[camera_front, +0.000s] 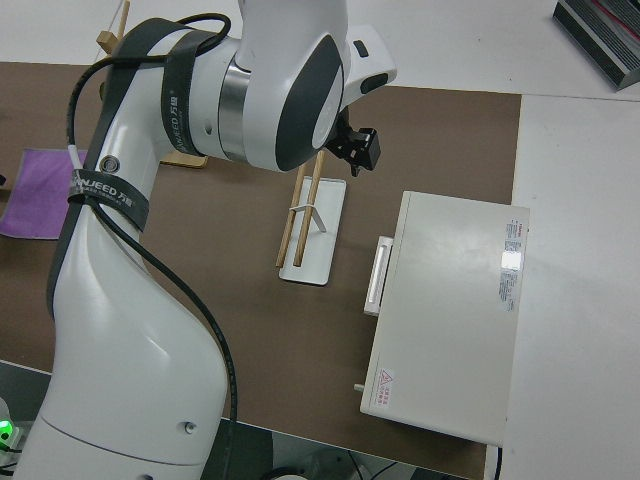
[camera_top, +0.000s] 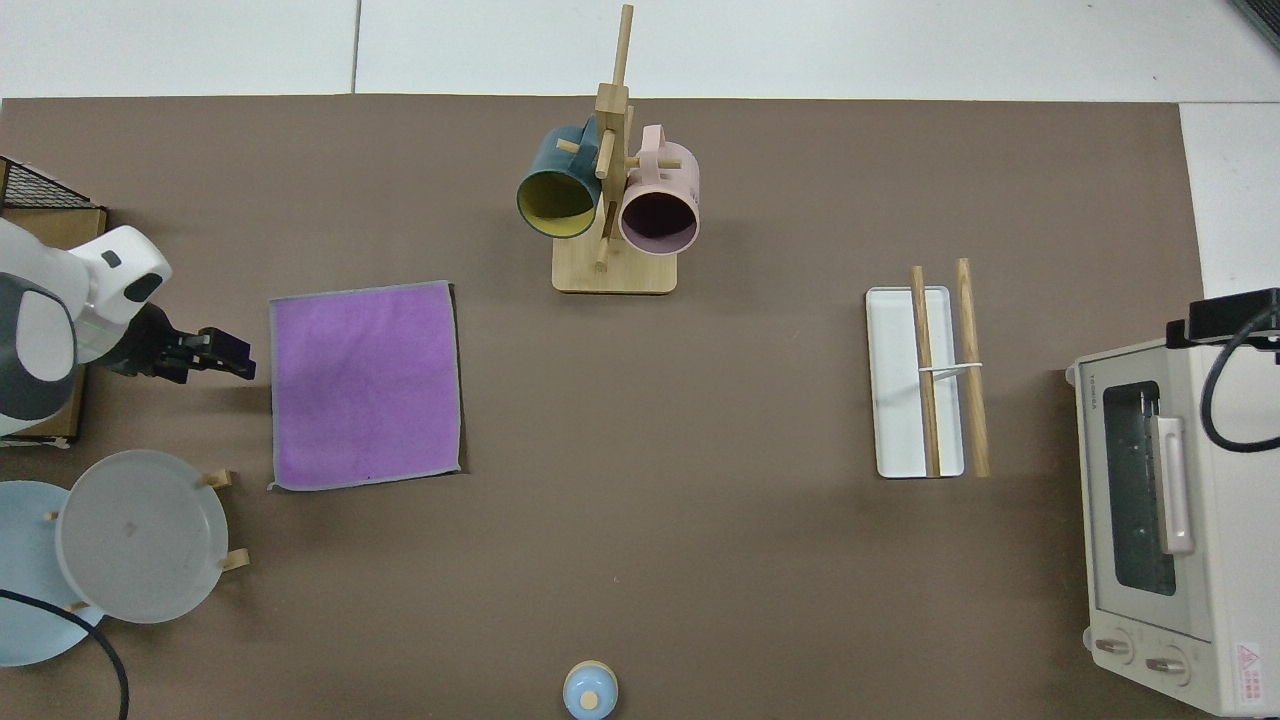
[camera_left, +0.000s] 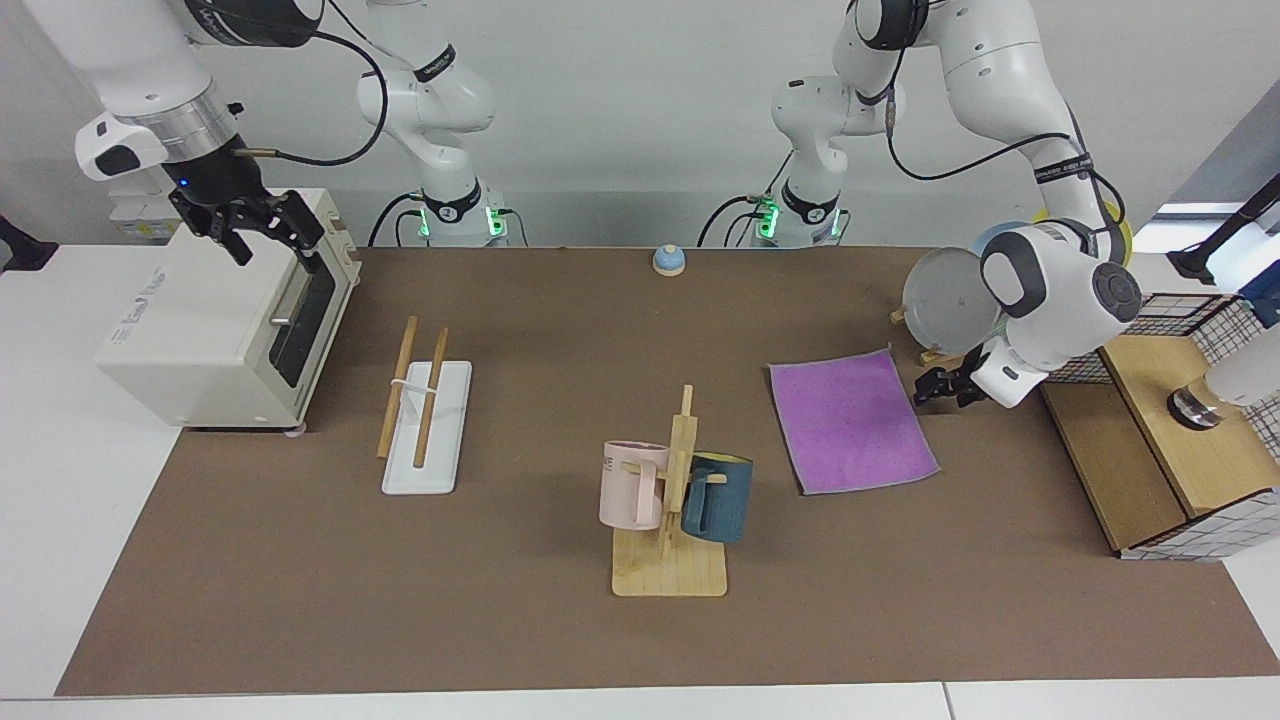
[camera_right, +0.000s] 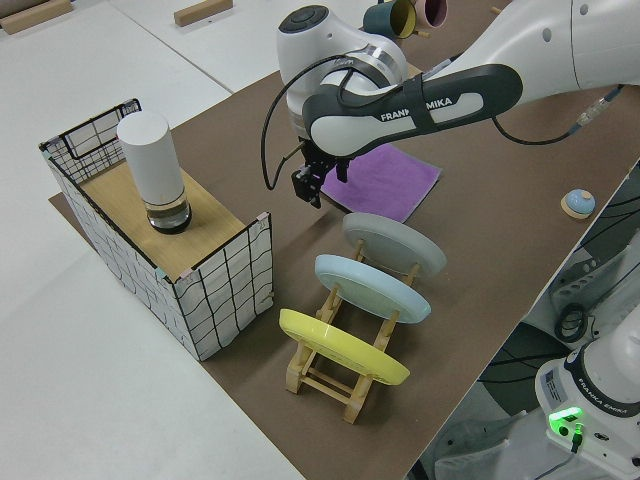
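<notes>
One gripper (camera_top: 228, 354) reaches in from the left in the top view, left of the purple cloth (camera_top: 366, 386); in the left view it (camera_left: 948, 382) sits between the cloth and wire basket. The other gripper (camera_front: 355, 150) hangs above the white oven (camera_front: 445, 320). The fingers of both are too small or hidden to judge. A blue mug (camera_top: 555, 192) and pink mug (camera_top: 660, 204) hang on a wooden stand (camera_top: 612, 270). A white board with two wooden rods (camera_top: 894, 384) lies left of the oven.
Plates (camera_top: 138, 540) stand in a rack at lower left; a wire basket (camera_right: 215, 300) with wooden shelf is beside them. A small blue round object (camera_top: 590, 690) lies near the edge. The middle of the brown mat is clear.
</notes>
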